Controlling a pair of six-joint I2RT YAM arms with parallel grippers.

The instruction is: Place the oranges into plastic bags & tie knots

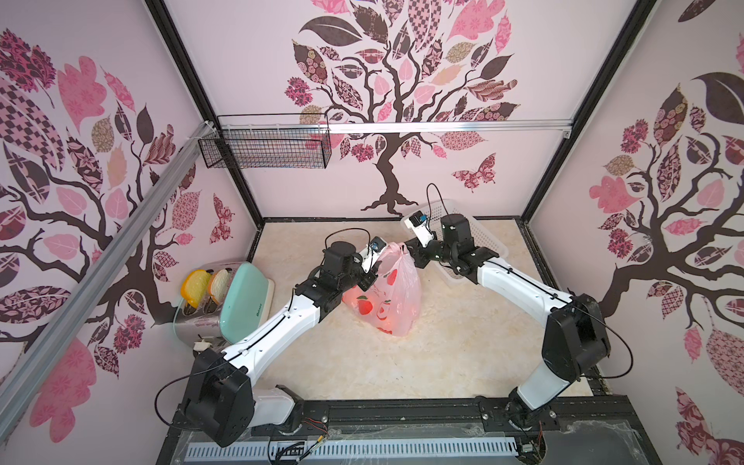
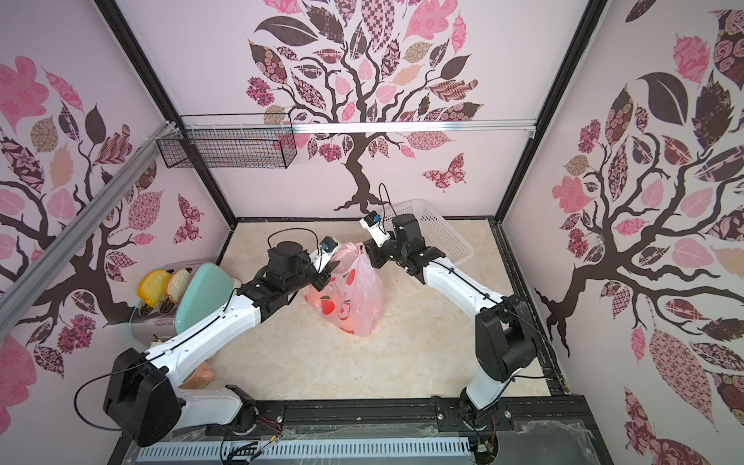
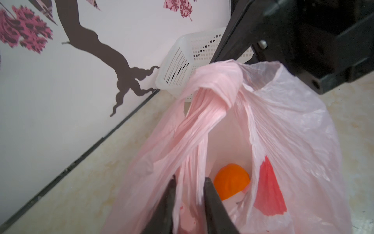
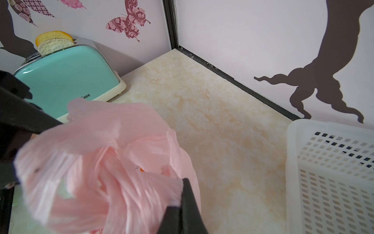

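Observation:
A pink plastic bag (image 1: 403, 298) with red fruit prints hangs between the two arms, its bottom on the table. Inside it an orange (image 3: 231, 180) shows in the left wrist view; anything lower is hidden by the plastic. My left gripper is partly open at the bag's left side, with gathered pink plastic between its fingers, apart on both sides. At the bag's top right, my right gripper is shut on a thin fold of the plastic, and the bunched rim droops to the left of its fingers.
A white perforated basket (image 1: 488, 232) stands at the back right, behind the right arm. On the left is a mint-green toaster (image 1: 241, 302) with bread-like slices. A black wire rack (image 1: 267, 151) hangs on the back wall. The front of the table (image 1: 434, 368) is bare except for a brown item at the left, by the left arm.

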